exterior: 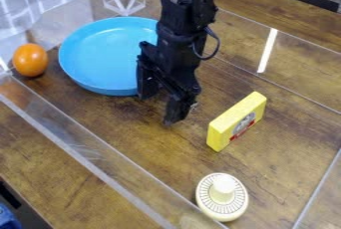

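My black gripper (167, 99) hangs low over the wooden table in the middle of the view, in front of the blue bowl (100, 54). Its fingers are dark against the wood, so their opening and anything between them is hard to make out. A yellow box (236, 120) with a label lies to its right. An orange, egg-shaped object (32, 60) sits at the far left, and a round white object (222, 197) with a knob is at the bottom right.
A transparent wall or edge runs diagonally along the lower left. The table (120, 168) is bare between the gripper and the front, and at the upper right.
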